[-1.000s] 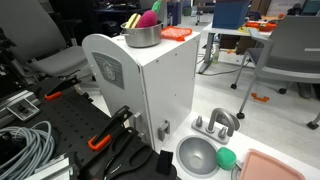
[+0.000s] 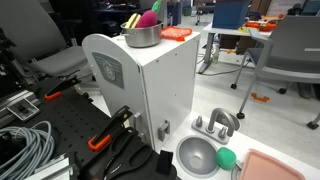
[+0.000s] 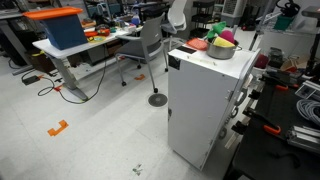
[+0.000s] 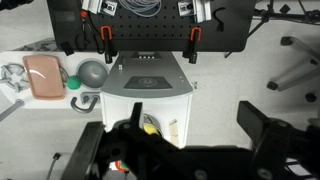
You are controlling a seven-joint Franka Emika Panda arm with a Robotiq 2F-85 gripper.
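Observation:
In the wrist view, the two dark fingers of my gripper stand wide apart with nothing held between them. Beyond them is the white cabinet [image 4: 150, 107], far below. A metal pot [image 2: 142, 36] stands on the cabinet top, with a magenta item [image 2: 148, 19] and yellow and green items sticking out of it. Beside the pot lies a flat orange-red object [image 2: 176, 33]. From the other side, the pot [image 3: 220, 50] and the magenta item [image 3: 227, 35] show again. In the wrist view my gripper partly covers the pot's surroundings. Neither exterior view clearly shows the gripper.
A round grey sink [image 2: 198, 156] with a faucet [image 2: 225, 122], a green item [image 2: 226, 158] and a pink board [image 2: 268, 166] lie beside the cabinet. Coiled cable [image 2: 26, 150] rests on the black perforated table [image 2: 75, 125]. A grey chair [image 3: 150, 45] and blue bin [image 3: 66, 30] stand farther off.

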